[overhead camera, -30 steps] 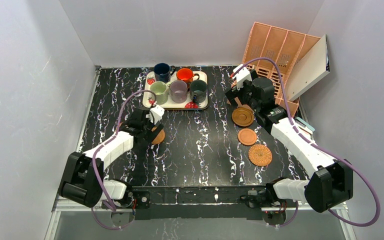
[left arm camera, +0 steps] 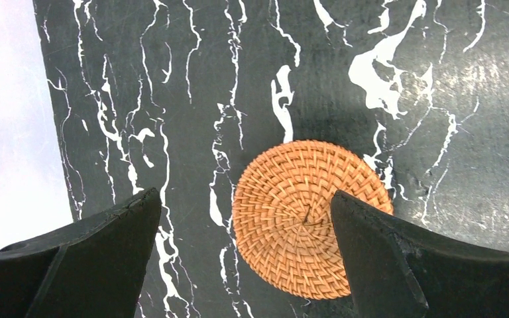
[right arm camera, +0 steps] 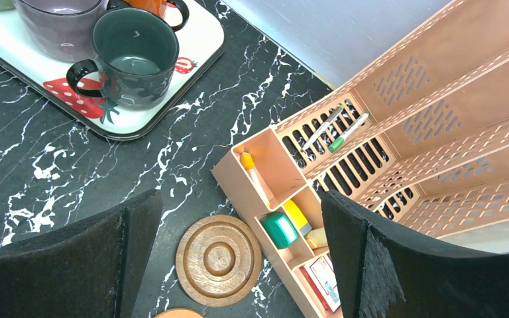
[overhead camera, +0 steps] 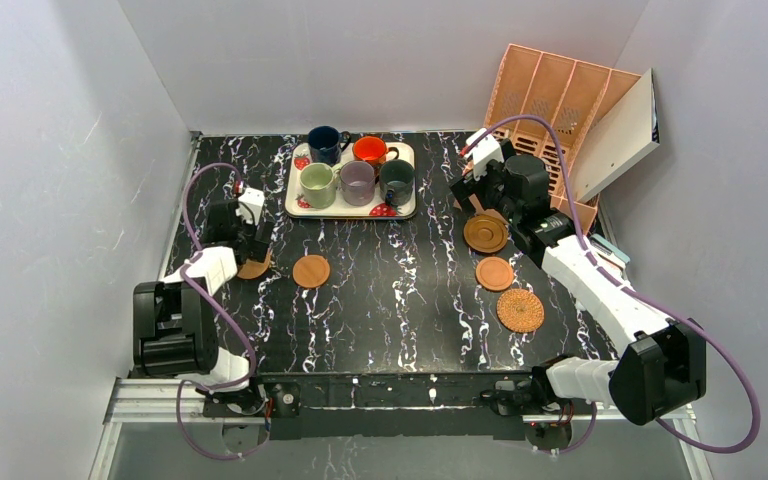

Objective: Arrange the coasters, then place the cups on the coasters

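Observation:
Several cups stand on a strawberry-patterned tray (overhead camera: 293, 190): dark blue (overhead camera: 323, 147), orange (overhead camera: 369, 150), light green (overhead camera: 317, 186), purple (overhead camera: 357, 183) and dark green (overhead camera: 397, 184). My left gripper hangs open above the left table, empty between its fingers. Below it lies a round woven coaster (left arm camera: 291, 212), partly covered by one finger. Right of that, a plain round coaster (overhead camera: 311, 271) lies flat. My right gripper is also open and empty, above the table at the organizer's front edge. A grooved wooden coaster (right arm camera: 219, 260) shows between its fingers.
An orange slotted organizer (overhead camera: 560, 85) with pens and small boxes fills the back right. Along the right side lie an orange coaster (overhead camera: 494, 273) and another woven coaster (overhead camera: 520, 311). The table's middle (overhead camera: 400, 290) is clear; walls bound the sides and back.
My left arm has swung left and slightly back, from over the plain coaster to the woven one at the left, uncovering the plain one. The right arm, cups and tray have stayed put.

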